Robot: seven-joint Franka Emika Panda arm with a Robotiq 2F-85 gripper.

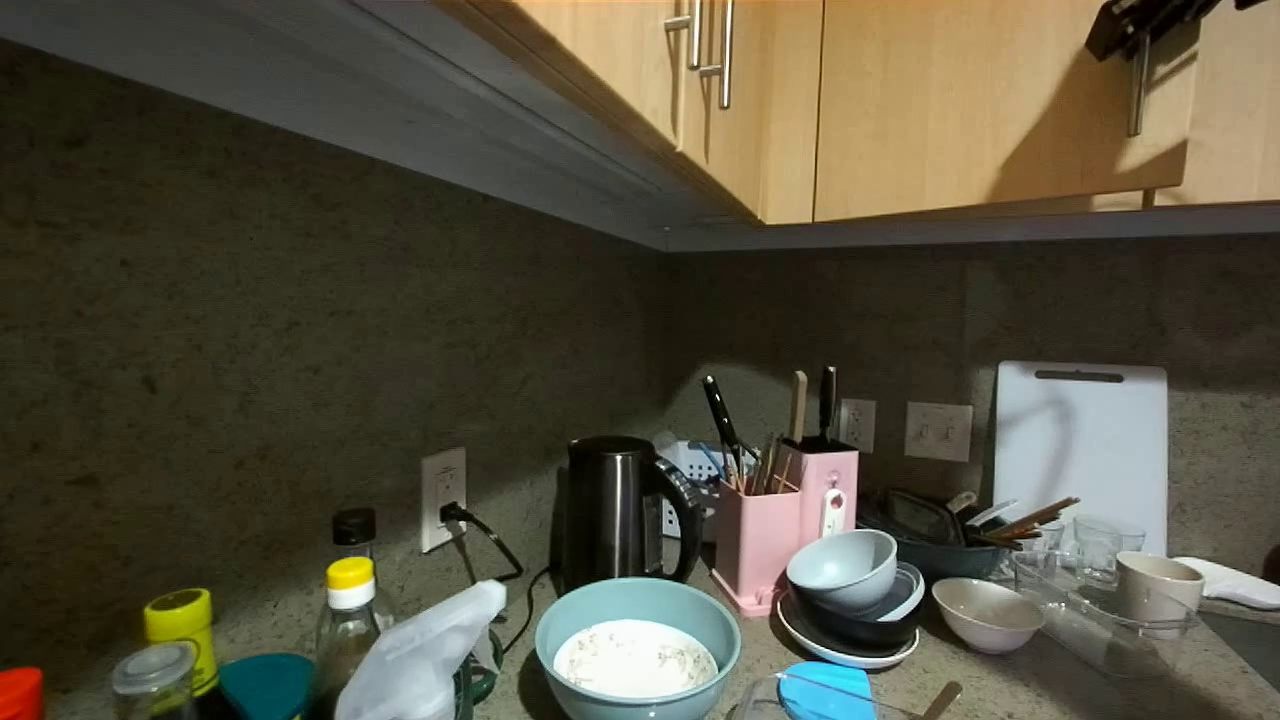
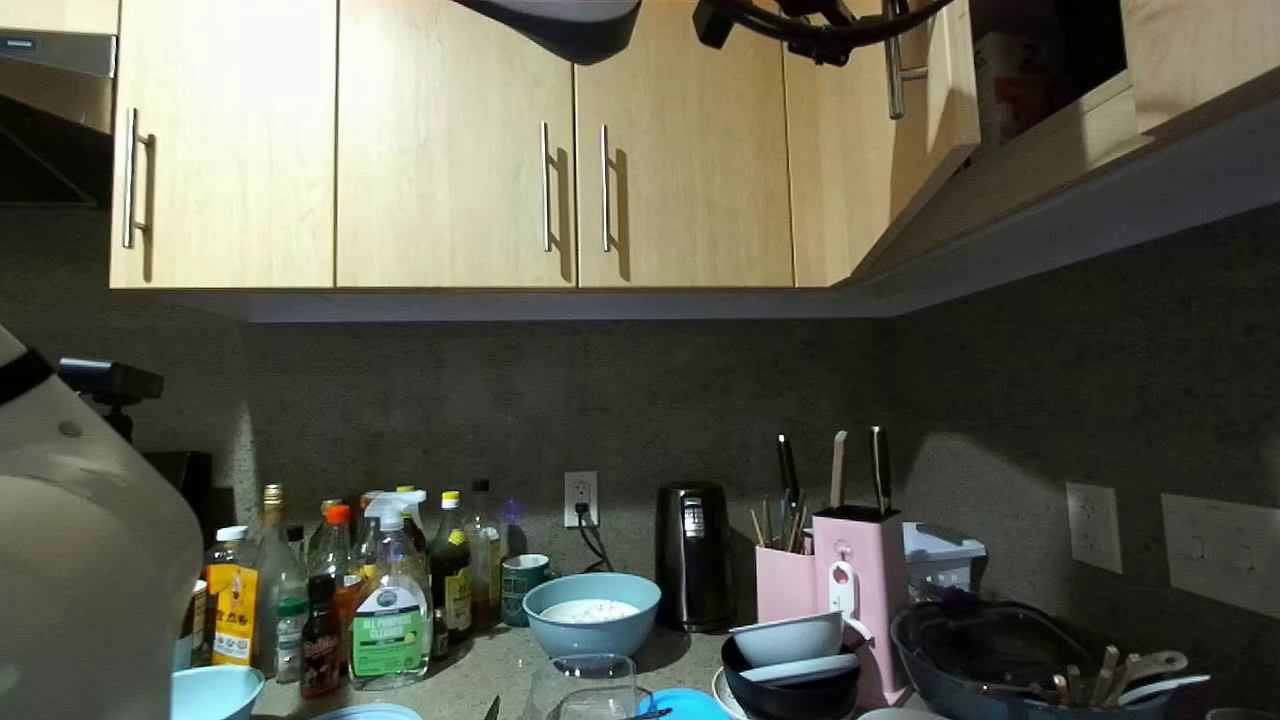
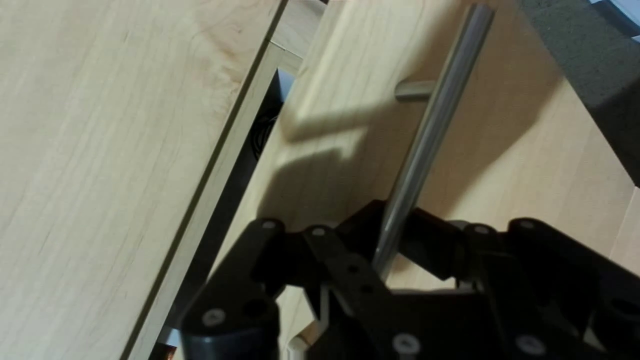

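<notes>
In the wrist view, a round metal bar handle [image 3: 429, 135] runs down a light wooden cabinet door [image 3: 516, 150]. My gripper is shut on the lower part of this handle, with a black finger on either side of it. The door stands ajar, and a dark gap [image 3: 237, 186] shows between it and the neighbouring door [image 3: 114, 138]. In exterior view 1 the gripper [image 1: 1140, 36] is at the top right on the same handle [image 1: 1138, 96], partly cut off by the frame. Exterior view 2 shows the door [image 2: 918, 132] angled out from the cabinet.
Below the cabinets the counter is crowded: a teal bowl [image 1: 636, 654], a black kettle [image 1: 614, 510], a pink knife block [image 1: 825, 492], stacked bowls [image 1: 843, 570] and several bottles [image 2: 390, 612]. The other upper doors [image 2: 456, 144] are shut. Free air lies between cabinets and counter.
</notes>
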